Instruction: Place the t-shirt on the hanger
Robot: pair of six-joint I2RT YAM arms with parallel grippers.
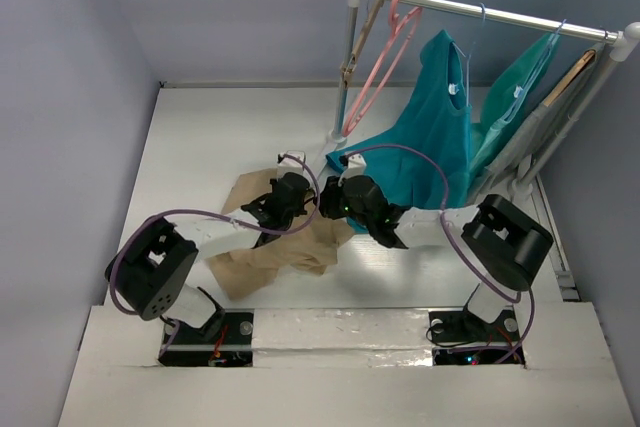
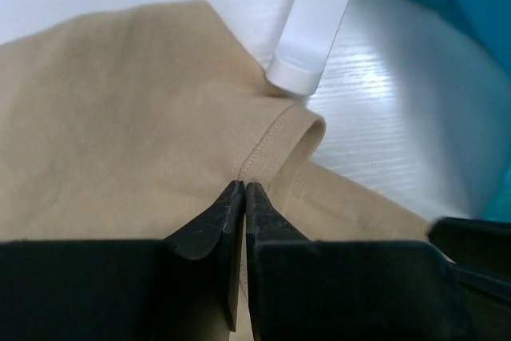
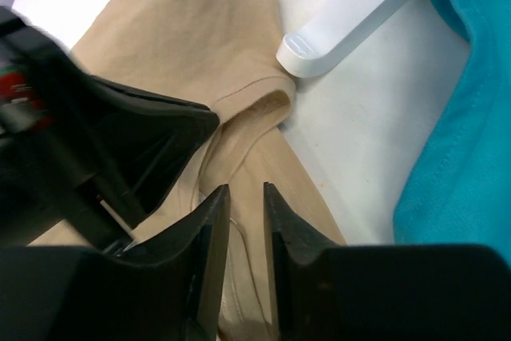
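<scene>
The brown t shirt (image 1: 262, 265) lies crumpled on the white table, partly beneath both grippers. In the left wrist view, its stitched edge (image 2: 275, 137) curls up into an open fold. My left gripper is shut with its tips against the cloth just below that edge; whether any fabric is pinched cannot be made out. My right gripper stands part open over the shirt, with a gap between its fingers and brown cloth visible behind. From the rail's left end hangs a pink hanger (image 1: 384, 65), apart from the shirt.
A metal rail (image 1: 480, 13) spans the back right. Teal garments (image 1: 430, 142) hang from it, the nearest reaching close to my right gripper. The rack's white foot bar (image 3: 351, 17) ends right beside the shirt. Bare table (image 1: 200, 137) lies at the back left.
</scene>
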